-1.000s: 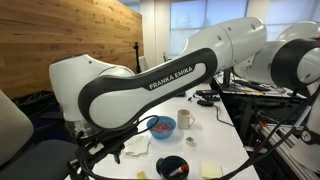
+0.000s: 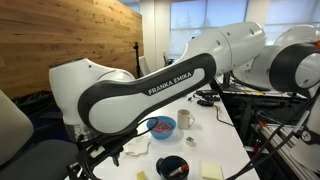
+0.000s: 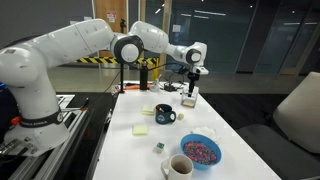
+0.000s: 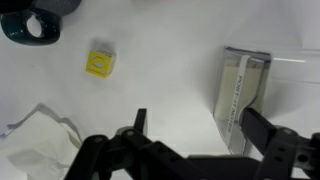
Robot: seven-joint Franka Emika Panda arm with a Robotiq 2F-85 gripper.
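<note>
A flat rectangular packet, pale with a dark edge and some print, lies on the white table at the right of the wrist view. My gripper is open, its two fingers wide apart. The right finger overlaps the packet's near side; whether they touch, I cannot tell. Bare tabletop shows between the fingers. In exterior view 2, my gripper is low at the table's far end, near a light boxy object. The arm hides the fingers in exterior view 1.
Around lie a small yellow block, a black mug, a white cloth, a blue bowl with reddish contents, a white mug, pale blocks and a small greenish cube. In exterior view 2, the blue bowl and white mug are at the front of the table.
In exterior view 1 the arm has hardly shifted. The objects on the table look unmoved.
</note>
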